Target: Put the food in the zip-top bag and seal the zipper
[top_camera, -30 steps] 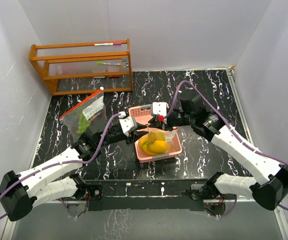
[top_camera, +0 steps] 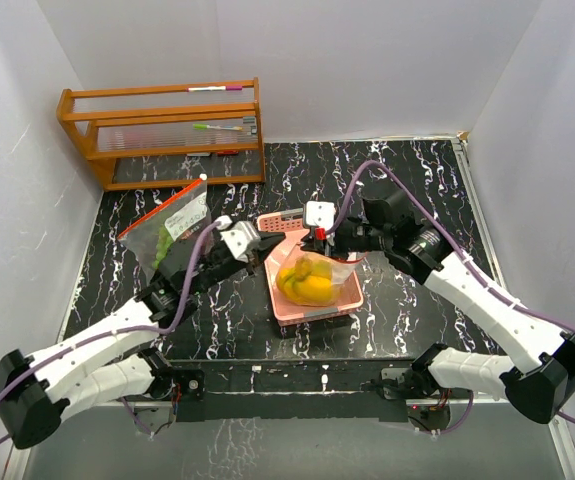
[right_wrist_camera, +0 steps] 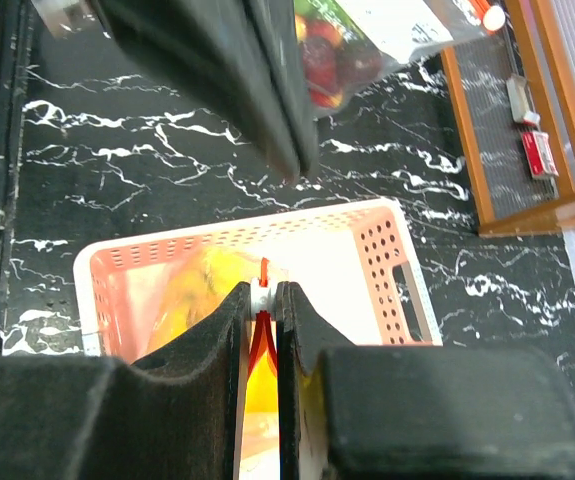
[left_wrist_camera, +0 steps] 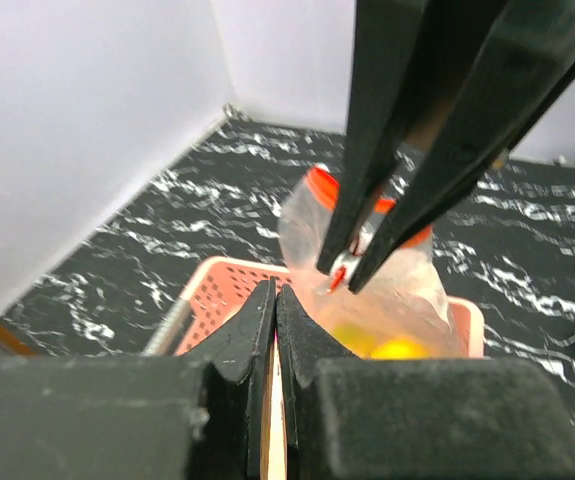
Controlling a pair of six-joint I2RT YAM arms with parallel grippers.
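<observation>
A zip bag point(top_camera: 309, 283) holding yellow food rests in the pink tray point(top_camera: 279, 310), its red-zippered top raised in the left wrist view. My right gripper is shut on the bag's zipper point(right_wrist_camera: 265, 340) above the tray. My left gripper is shut with nothing visible between its fingers, just left of the right gripper and facing it.
Another zip bag point(top_camera: 167, 225) with green and red food lies at the left, partly under the left arm. A wooden rack point(top_camera: 157, 115) stands at the back left. The dark worktop is clear at the right rear.
My left gripper has moved back from the bag's top, slightly left and up in the top view. My right gripper is almost unmoved.
</observation>
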